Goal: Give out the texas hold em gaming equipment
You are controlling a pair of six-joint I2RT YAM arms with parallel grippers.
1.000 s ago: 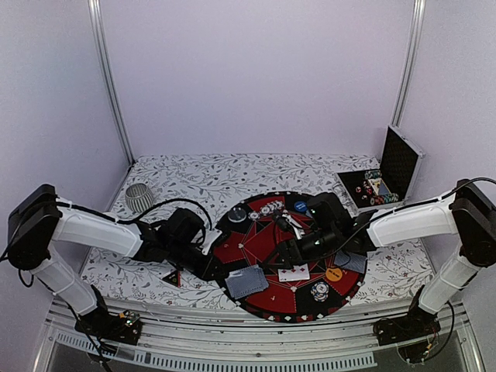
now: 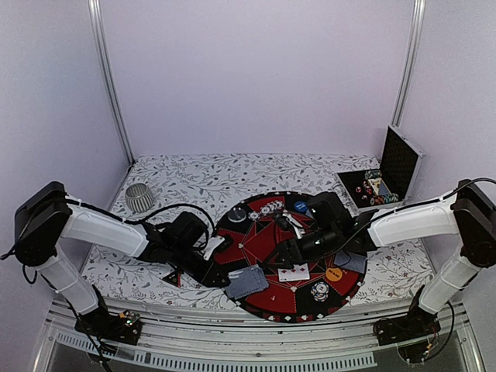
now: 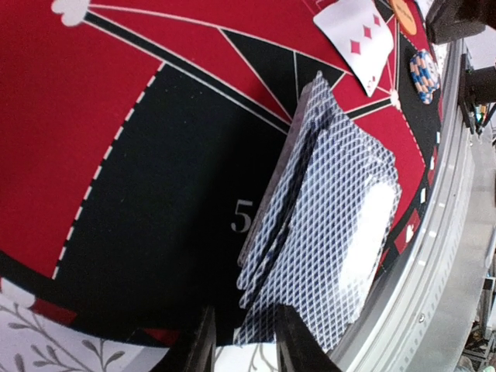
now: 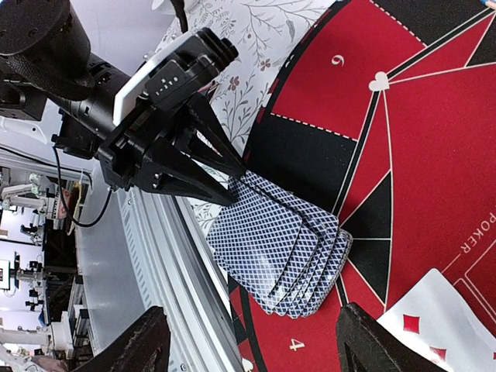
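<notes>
A small pile of blue-backed cards [image 2: 246, 281] [image 3: 333, 232] [image 4: 263, 248] lies on the round red-and-black poker mat [image 2: 248, 236] near the front edge. My left gripper [image 2: 222, 279] is at the pile's near-left end, its fingers low at the card edges and part open; whether a card sits between them is unclear. My right gripper [image 2: 280, 256] hovers right of the pile, part open, above face-up cards [image 2: 294, 273] [image 3: 356, 43] showing diamonds; nothing shows between its fingers.
Chip stacks [image 2: 319, 291], a blue disc and more chips are at the mat's back. An open case [image 2: 370, 188] with chips stands back right, a white basket [image 2: 139, 197] back left. The table's back middle is clear.
My left arm has shifted very slightly toward the front, around the card pile. The right arm and the cards look unchanged.
</notes>
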